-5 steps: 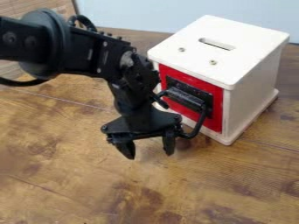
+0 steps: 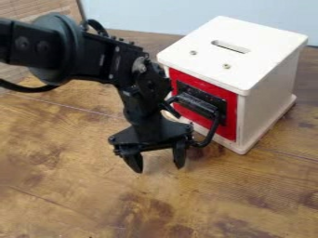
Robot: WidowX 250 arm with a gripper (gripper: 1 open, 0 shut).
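My black gripper hangs low over the wooden table, fingers pointing down and spread open with nothing between them. To its right and behind stands a white box with a slot in its top and a red front panel. A black fitting on that panel is partly covered by my arm and a cable.
The table is clear in front of my gripper and along the near side. The box takes up the back right, with a pale wall behind it. At the upper left is a wooden surface, partly hidden by my arm.
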